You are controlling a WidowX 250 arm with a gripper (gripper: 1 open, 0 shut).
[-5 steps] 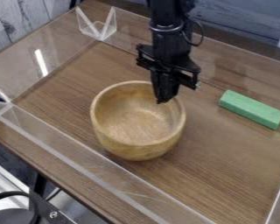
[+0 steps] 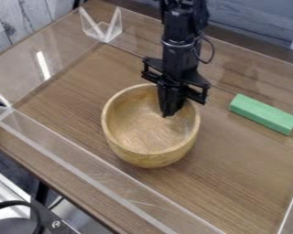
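Note:
A large tan bowl [image 2: 149,137] sits on the wooden table, its inside looking empty. My black gripper [image 2: 174,108] reaches down from the top centre to the bowl's back right rim, its tips low at or just inside that rim. The fingers look close together; whether anything thin is between them is hidden by the dark body. A green block [image 2: 264,113] lies to the right of the bowl, apart from it.
The wooden table [image 2: 76,91] is clear left of the bowl and at the lower right. A clear plastic piece [image 2: 102,26] stands at the back left. Black cables lie at the bottom left corner.
The gripper has shifted slightly lower and turned a little at the bowl's back rim. The bowl has moved slightly; the green block has stayed in place.

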